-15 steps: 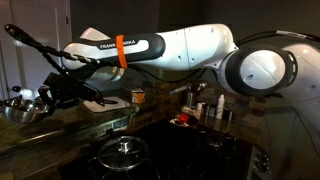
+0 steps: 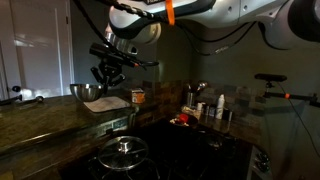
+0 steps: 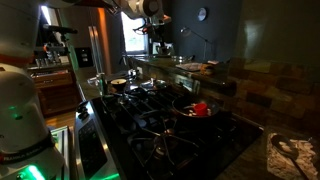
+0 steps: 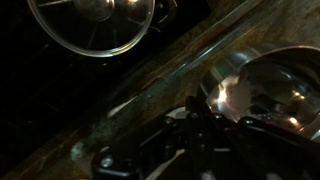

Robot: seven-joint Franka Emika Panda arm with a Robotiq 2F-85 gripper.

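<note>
A shiny metal bowl (image 2: 86,92) hangs in the air above the counter, beside the white board. My gripper (image 2: 98,76) is at the bowl's right side, and the bowl travels along with it. In the wrist view the dark fingers of my gripper come together at the near rim of the bowl (image 4: 262,88), shut on that thin edge. The grip spot itself is dim. A pot with a glass lid (image 2: 123,153) stands on the stove, lower than the bowl; the same lid (image 4: 95,12) shows at the top left of the wrist view.
On the counter lies a white board (image 2: 108,104), with an orange-labelled can (image 2: 138,96) to its right. Utensils and a white bottle (image 2: 220,104) stand farther back. A pan (image 3: 197,108) with something red sits on the dark stove. A spoon (image 3: 289,149) lies at the right.
My gripper and the bowl have moved right and slightly up, from the left end of the counter to beside the white board. The bowl looks more level. The lidded pot has stayed put.
</note>
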